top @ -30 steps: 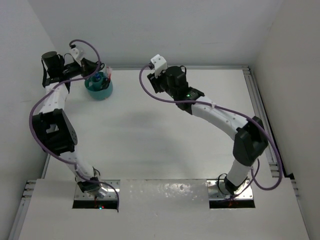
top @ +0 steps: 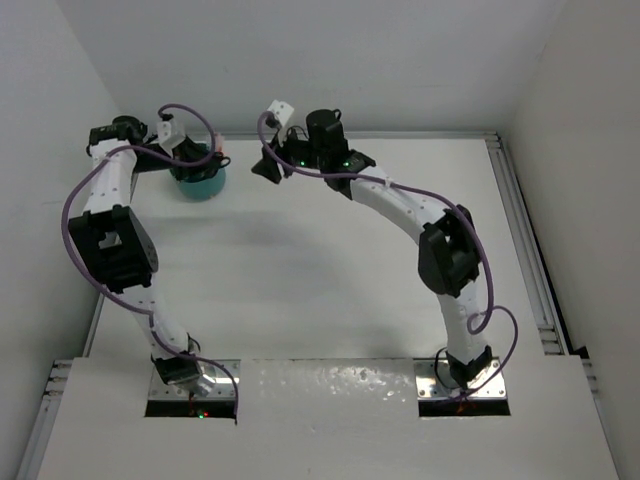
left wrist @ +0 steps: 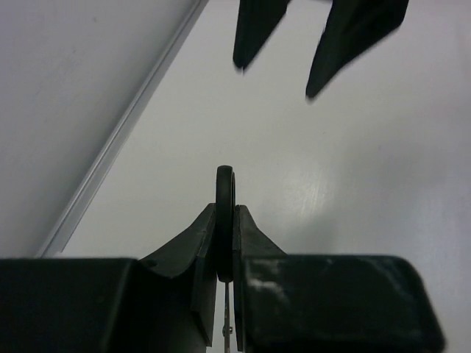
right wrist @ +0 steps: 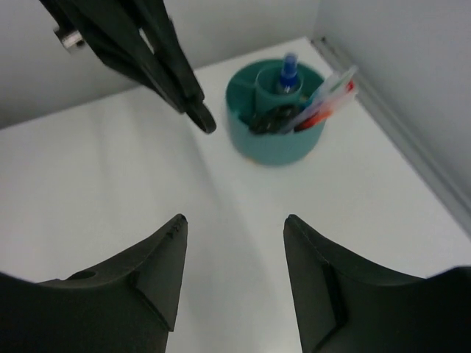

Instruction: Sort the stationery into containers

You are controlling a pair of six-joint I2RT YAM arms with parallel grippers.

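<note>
At the back left a teal container (top: pixel 203 188) holds pens, a blue-capped bottle (right wrist: pixel 288 73) and dark items, seen clearly in the right wrist view. My left gripper is over that container in the top view, shut on a thin dark object (left wrist: pixel 225 180) standing up between its fingers; I cannot tell what it is. My right gripper is open over bare table to the right of the container, nothing between its fingers.
The white table (top: pixel 330 280) is clear across the middle and front. Rails and walls bound it at back and sides. Dark arm parts cross the upper part of both wrist views.
My left gripper has shifted slightly over the container, covering more of it from above. My right gripper and arm have moved left over the last second.
</note>
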